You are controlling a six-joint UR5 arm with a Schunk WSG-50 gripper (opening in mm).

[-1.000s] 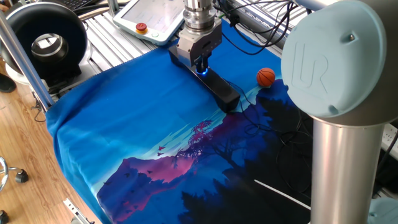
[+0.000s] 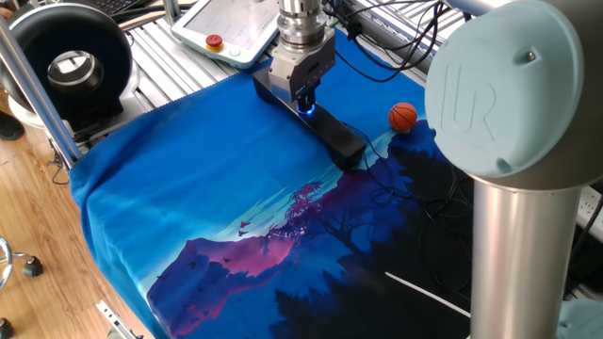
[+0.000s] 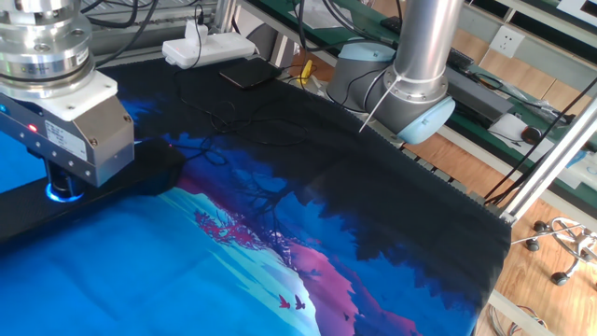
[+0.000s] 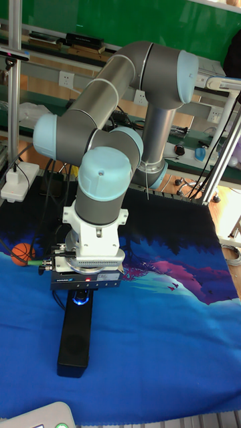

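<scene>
A long black bar speaker [image 2: 337, 141] lies on the blue printed cloth, with a ring of blue light [image 3: 64, 193] glowing around the knob on its top. My gripper [image 2: 306, 102] points straight down over that knob. In exterior view 2 the dark fingertips [image 3: 62, 177] reach right down to the lit ring. From exterior view 3 the gripper body hides most of the contact, and the speaker [image 4: 74, 335] extends toward the camera beneath it. Whether the fingers are closed on the knob or stand around it cannot be made out.
An orange mini basketball [image 2: 402, 117] rests on the cloth beside the speaker. Thin black cables trail over the cloth's dark part, where a flat black object [image 3: 249, 73] lies near a white power strip [image 3: 210, 49]. A teach pendant [image 2: 226, 30] sits at the table's edge. Much of the cloth is bare.
The speaker looks very slightly shifted in exterior view 1 compared with a second ago. My gripper stays at the knob, with hardly any visible movement.
</scene>
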